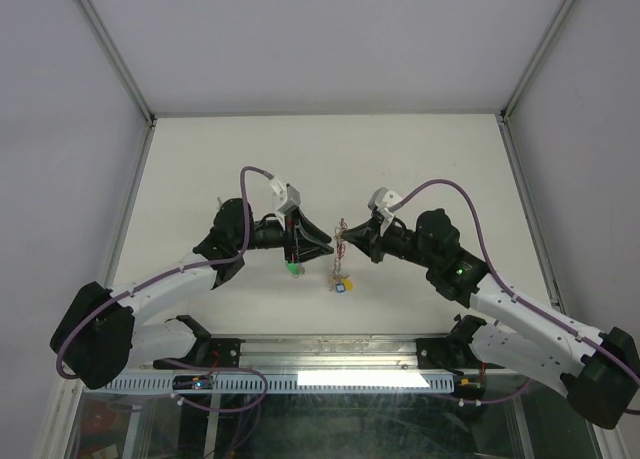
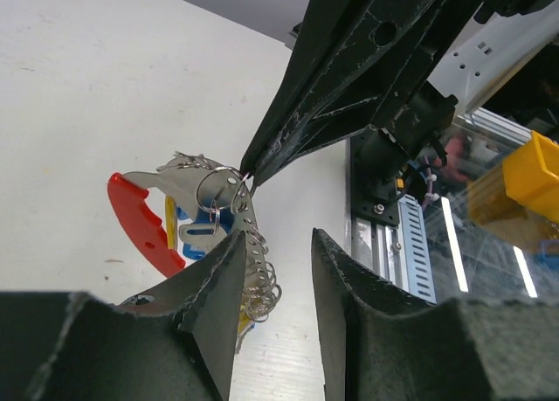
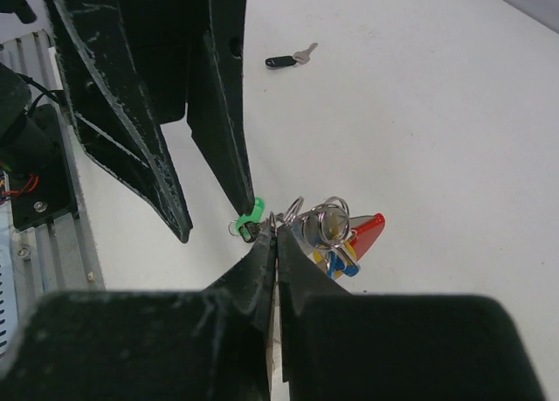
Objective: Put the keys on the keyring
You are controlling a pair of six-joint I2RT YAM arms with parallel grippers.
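In the top view my right gripper (image 1: 355, 237) holds up the keyring (image 1: 339, 231), from which a red-handled metal plate with rings and blue and yellow key tags hangs; in its wrist view the shut fingertips (image 3: 281, 235) pinch the thin ring. My left gripper (image 1: 322, 243) is close to the keyring from the left, part open with nothing between its fingers in the left wrist view. A green-headed key (image 1: 293, 268) lies on the white surface below it; in the right wrist view it shows just left of the keyring.
A black-headed key (image 3: 281, 61) lies apart on the table, mostly hidden by the left arm in the top view. The back of the table (image 1: 320, 149) is clear.
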